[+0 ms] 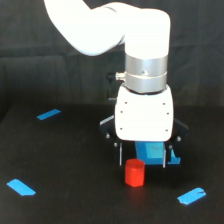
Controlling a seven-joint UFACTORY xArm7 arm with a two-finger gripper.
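Note:
A red cylinder stands upright on the dark table, in front of a blue object. My gripper hangs above and around this spot, its thin dark fingers spread wide apart. It is open, and neither finger visibly touches the red cylinder. How far the fingers are from it in depth is hard to tell. The white gripper body covers the upper part of the blue object.
Flat blue pieces lie at the far left, the near left and the near right. Dark table is bare between them, mostly on the left. A dark curtain closes off the back.

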